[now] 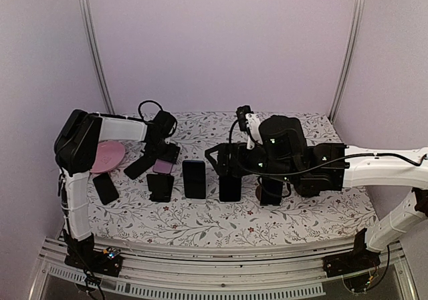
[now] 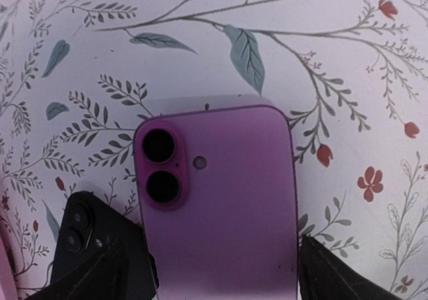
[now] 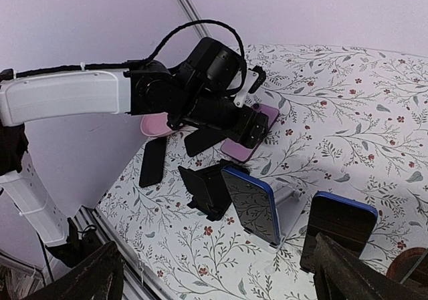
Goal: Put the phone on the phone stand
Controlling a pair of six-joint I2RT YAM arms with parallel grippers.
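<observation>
A purple phone (image 2: 221,200) lies back-up on the table, with my open left gripper (image 1: 167,150) just over it; its fingers flank the phone at the bottom of the left wrist view. A black phone (image 2: 100,246) lies beside it. Toward the front stand a dark stand (image 1: 160,188) and several phones upright on stands, among them a blue-edged phone (image 1: 194,178) and another (image 3: 338,226). My right gripper (image 1: 221,158) is open above that row, nothing between its fingers.
A pink plate (image 1: 107,156) lies at the far left, another black phone (image 1: 105,188) in front of it. The back of the patterned table (image 3: 354,119) is clear. Walls close off the sides and back.
</observation>
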